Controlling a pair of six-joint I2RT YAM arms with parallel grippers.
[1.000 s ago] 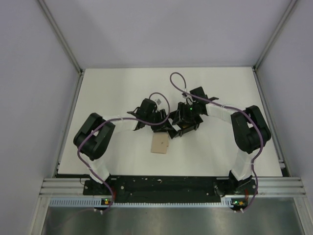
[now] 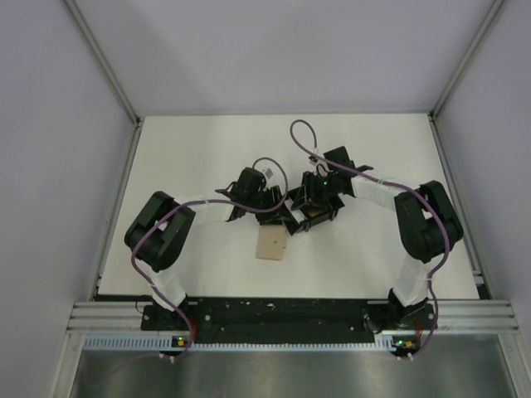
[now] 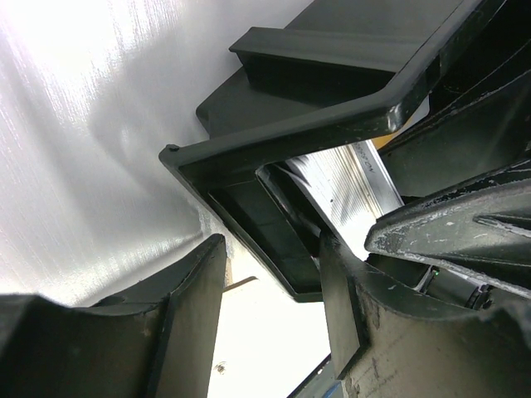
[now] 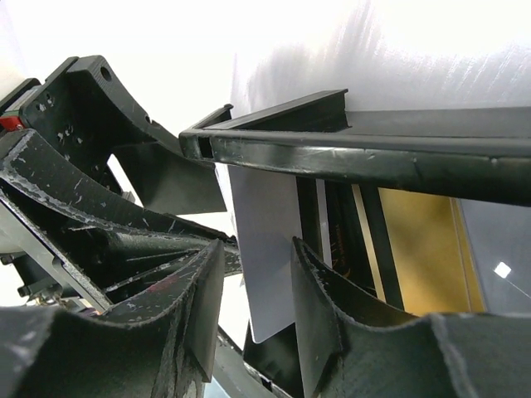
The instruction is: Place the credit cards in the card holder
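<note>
The black card holder sits between both grippers at table centre. In the right wrist view a silver card stands in its end slot, beside a gold card and a grey card further in. My left gripper is part open at the holder's end frame, fingers either side of its corner. My right gripper is part open, fingertips at the silver card; whether they touch it is unclear.
A pale tan rectangle lies on the white table just in front of the holder. The table to the left, right and back is clear.
Very little differs in the top view; the right arm and gripper have shifted very slightly.
</note>
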